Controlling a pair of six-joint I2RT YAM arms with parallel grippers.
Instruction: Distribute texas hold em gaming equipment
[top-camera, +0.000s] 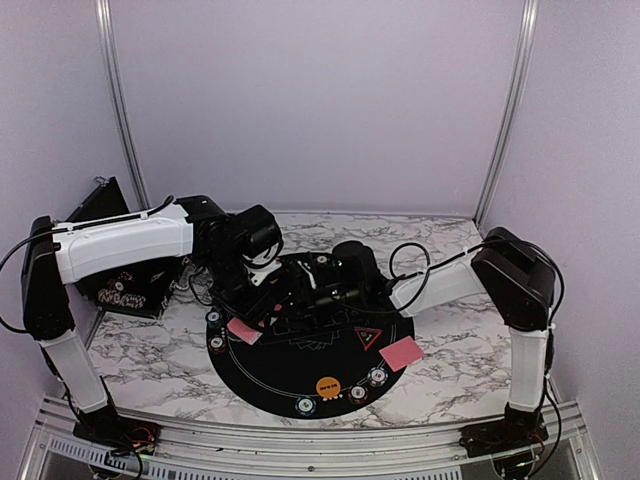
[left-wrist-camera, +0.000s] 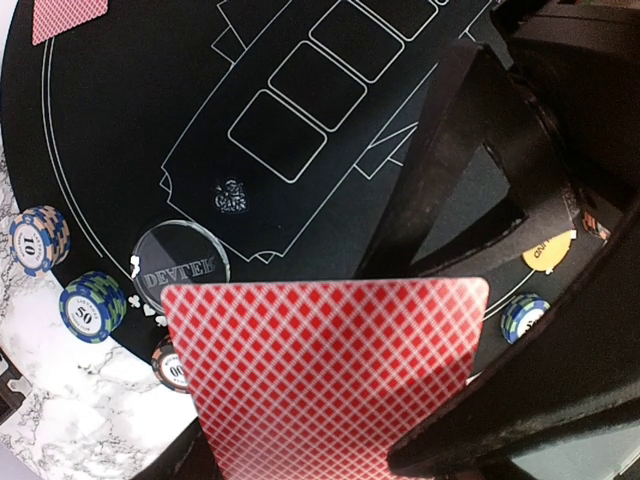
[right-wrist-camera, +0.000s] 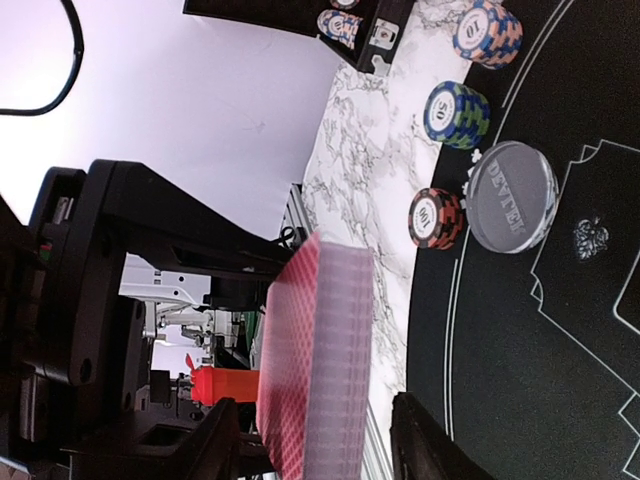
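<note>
A red-checked card deck is held on edge above the black poker mat, with my left gripper shut on it. My right gripper is part open around the deck, one finger on each side of it; contact cannot be told. In the top view both grippers meet over the mat's back middle and hide the deck there. One red card pile lies at the mat's back edge, another at its right edge. A clear dealer disc rests on the mat.
Chip stacks stand around the mat's rim, as does an orange disc. A red triangle marker lies on the right part. An open black case stands at the left. Marble table is clear at the right.
</note>
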